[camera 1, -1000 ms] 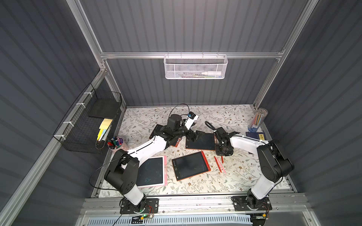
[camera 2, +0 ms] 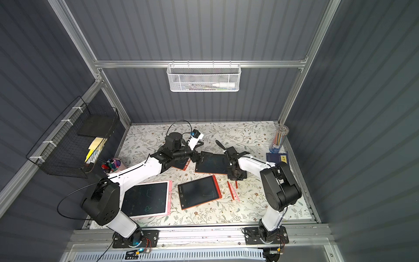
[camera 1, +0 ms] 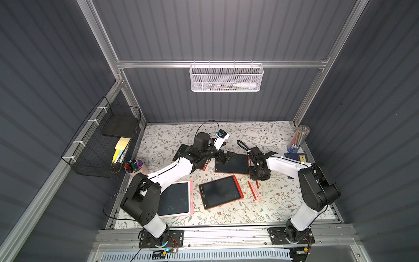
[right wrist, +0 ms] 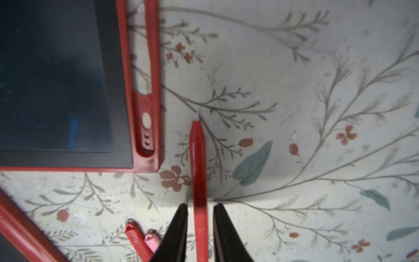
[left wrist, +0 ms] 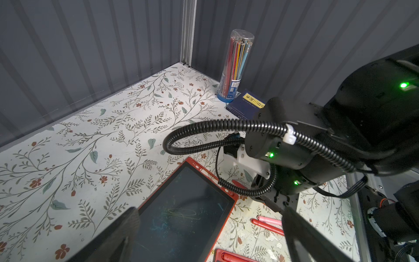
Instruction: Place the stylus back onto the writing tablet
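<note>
A red stylus (right wrist: pixel 198 161) lies on the table beside the red-rimmed tablet (right wrist: pixel 52 74), whose empty stylus slot runs along its side. My right gripper is low over this stylus, its fingertips close together on either side of its shaft; I cannot tell whether they touch it. In the top left view the right gripper (camera 1: pixel 258 173) is at that tablet's right end, mostly hidden by its own housing. My left gripper (camera 1: pixel 223 158) hangs open above the same tablet, nothing between its blurred fingers.
A front tablet (camera 1: pixel 220 192), a white tablet (camera 1: pixel 174 198), loose red (camera 1: pixel 251 190) and pink (camera 1: pixel 257 194) styluses, a pencil tube (camera 1: pixel 298 138) and navy box (camera 1: pixel 294 157) lie around. The table's back strip is clear.
The left arm is still.
</note>
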